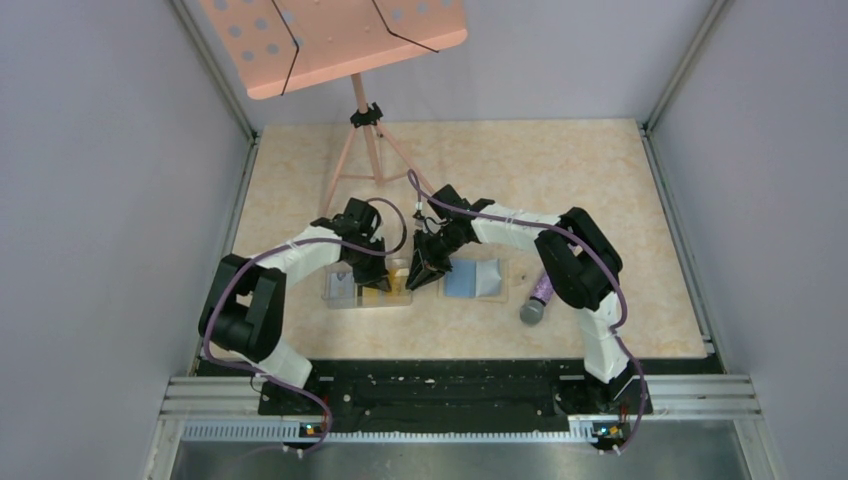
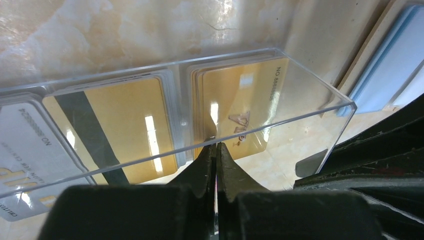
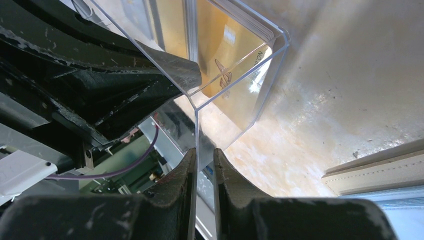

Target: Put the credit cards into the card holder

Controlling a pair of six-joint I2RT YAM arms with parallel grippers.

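Three stacks stand in a clear box (image 1: 368,305) left of the table's middle: white cards (image 2: 35,135), gold striped cards (image 2: 127,115) and gold VIP cards (image 2: 240,95). My left gripper is shut with nothing between its fingers. Its tips overlap the lower part of the VIP stack in the left wrist view, the cards outside them. My right gripper is closed around the box's near right corner, whose clear edge shows between the fingers. Right of the box lies the open card holder (image 1: 460,280), blue and white inside with a beige border.
A purple bottle-like object (image 1: 540,292) with a grey end lies to the right, beside the right arm. The pink stand (image 1: 365,150) is behind the arms. Bare table shows at the back right and along the front.
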